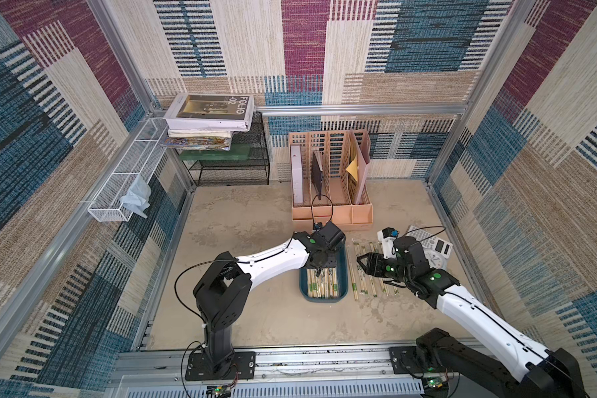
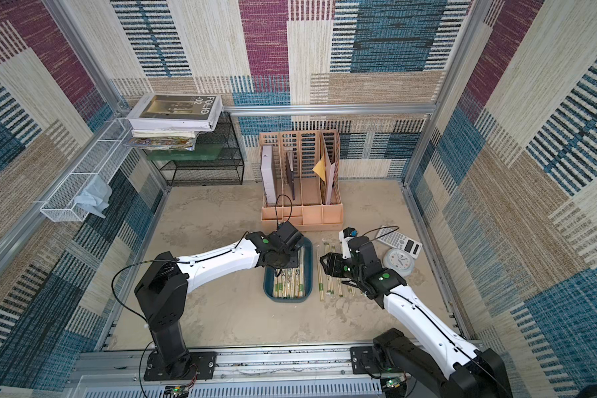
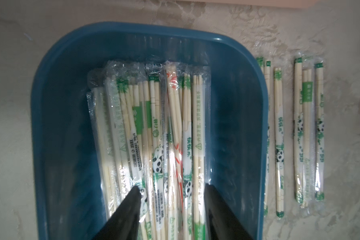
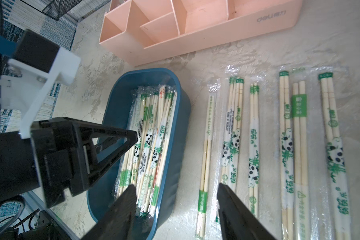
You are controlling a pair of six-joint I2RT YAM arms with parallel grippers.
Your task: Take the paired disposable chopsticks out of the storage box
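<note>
The blue storage box (image 3: 238, 152) holds several wrapped chopstick pairs (image 3: 155, 132) lying side by side lengthwise. Over the box hangs my left gripper, its fingers apart and no chopsticks clearly held between them. In the right wrist view the left gripper's black finger frame reaches over the box's left part. Right of the box, a row of wrapped chopstick pairs (image 4: 288, 148) lies on the table. Above the table beside the box my right gripper has its fingers apart, with nothing held between them.
Behind the box stands a pink desk organizer (image 1: 341, 213) with files. A white calculator (image 2: 399, 241) and a round dial (image 2: 399, 261) lie at the right, near the right arm. The table's left side (image 1: 225, 212) is bare.
</note>
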